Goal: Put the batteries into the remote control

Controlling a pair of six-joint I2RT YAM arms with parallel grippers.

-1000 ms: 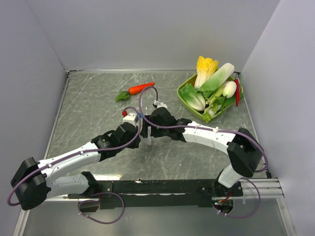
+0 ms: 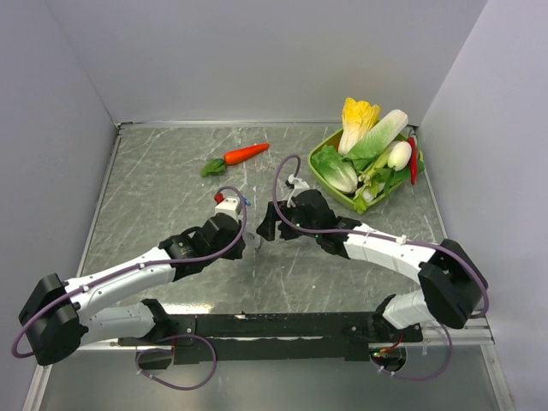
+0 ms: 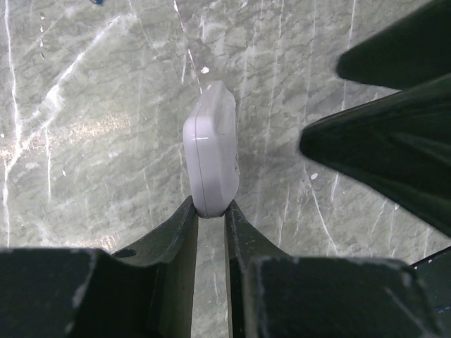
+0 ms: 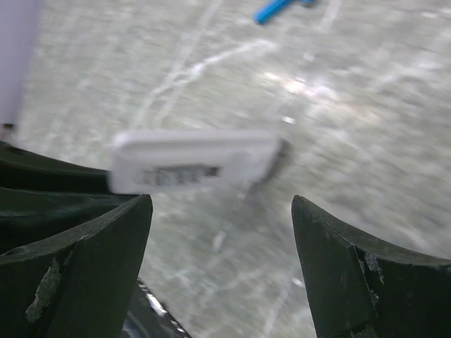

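A white remote control [image 3: 211, 151] stands out from the tips of my left gripper, which is shut on its near end. From the right wrist view the remote [image 4: 194, 158] lies crosswise, a dark slot on its facing side; what sits in the slot is too blurred to tell. My right gripper is open, its fingers apart with nothing between them, close to the remote but not touching it. In the top view the right gripper [image 2: 267, 229] is just right of the left gripper [image 2: 246, 246]. A blue piece [image 4: 273, 10], perhaps a battery, lies on the table beyond.
Towards the back lies a carrot [image 2: 246, 153]. A green basket [image 2: 322, 181] of vegetables stands at the back right. Beside the left wrist a small red object [image 2: 218, 198] shows. Bare grey table [image 2: 154, 188] stretches out on the left.
The right gripper, over the remote a second ago, has drawn back to the right. The left arm looks still.
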